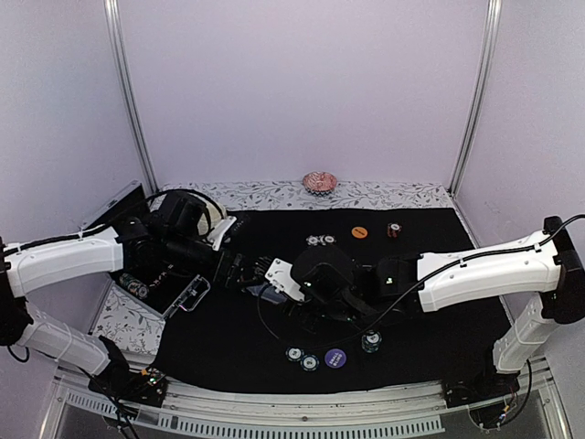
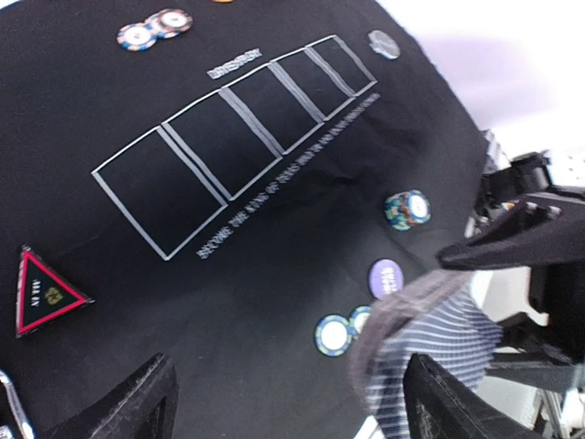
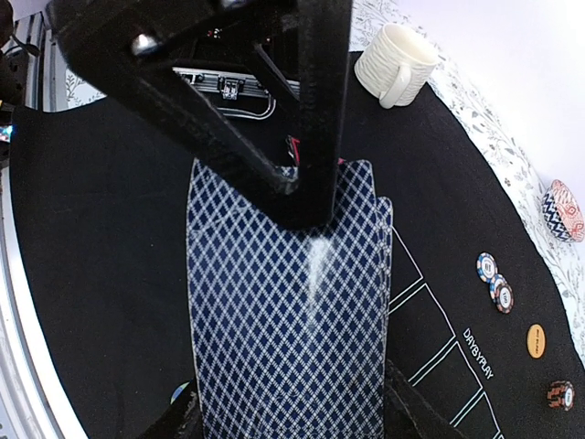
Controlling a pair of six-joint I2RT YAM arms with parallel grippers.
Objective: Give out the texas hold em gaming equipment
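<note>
A deck of cards with a blue checked back [image 3: 288, 311] stands between the fingers of my right gripper, which is shut on it. In the left wrist view the deck [image 2: 439, 352] shows from its blurred edge. My left gripper has its fingers apart, with nothing visible between them; its right finger overlaps the deck in view. Whether they touch, I cannot tell. A black triangular ALL IN marker [image 2: 47, 294] lies on the black mat. Near the front are a purple disc [image 1: 335, 358], two chips [image 1: 303, 358] and a chip stack [image 1: 370, 341].
An open case [image 1: 183, 297] with chips sits at the left, under my left arm. The white mug [image 3: 398, 64] and the patterned bowl [image 1: 319, 183] stand towards the back. Chips [image 1: 321, 240], an orange disc [image 1: 359, 232] and a red stack [image 1: 394, 230] lie on the far mat.
</note>
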